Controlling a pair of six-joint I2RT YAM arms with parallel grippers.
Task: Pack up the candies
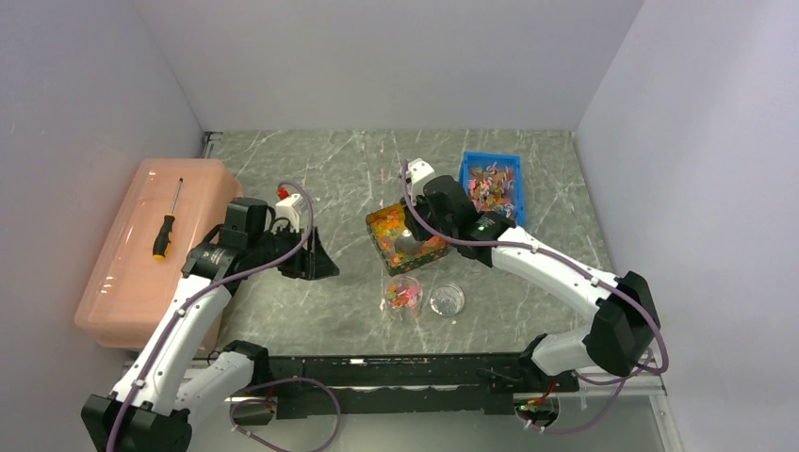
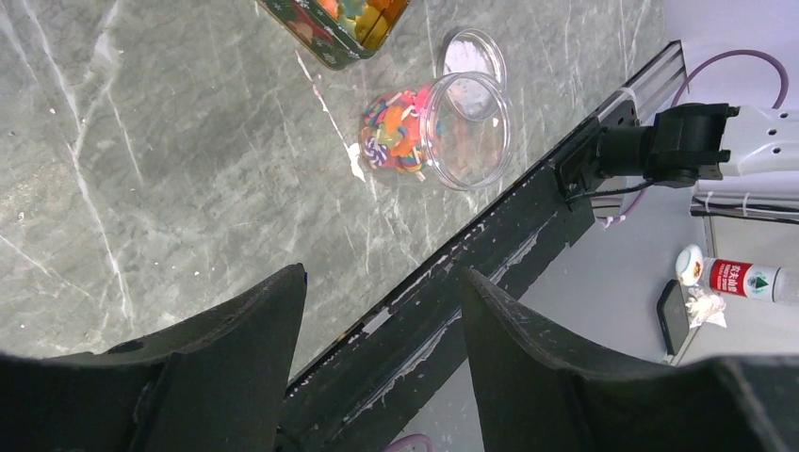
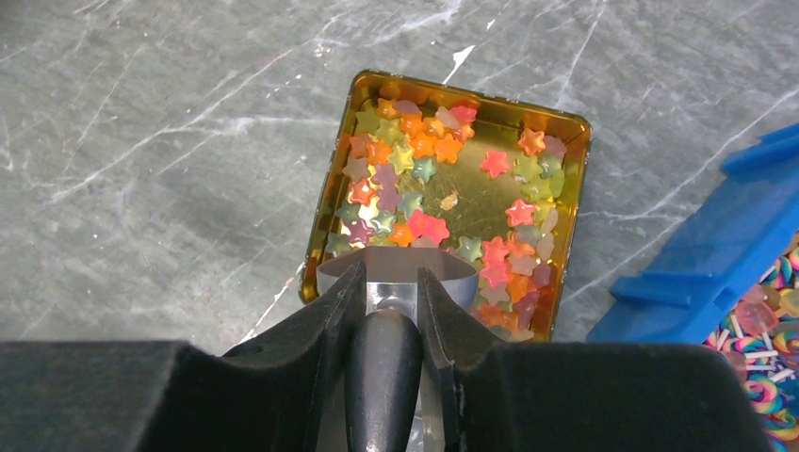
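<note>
My right gripper is shut on the black handle of a metal scoop [image 3: 400,265]. The scoop's blade hangs over the near part of a gold tin [image 3: 577,226] of star-shaped gummies [image 3: 382,174]; whether it touches them, I cannot tell. No candy shows on the visible part of the blade. A clear round jar [image 2: 471,132], partly filled with colourful candies [image 2: 394,130], stands uncovered in front of the tin. Beside it lies a clear lid [image 1: 447,299]. Over the table's left part, my left gripper is open and empty.
Behind and right of the tin sits a blue bin [image 1: 491,155] of swirl lollipops and other candies. A pink case [image 1: 132,245] with a screwdriver [image 1: 166,229] on it occupies the left side. The back of the table is clear except for the blue bin on the right.
</note>
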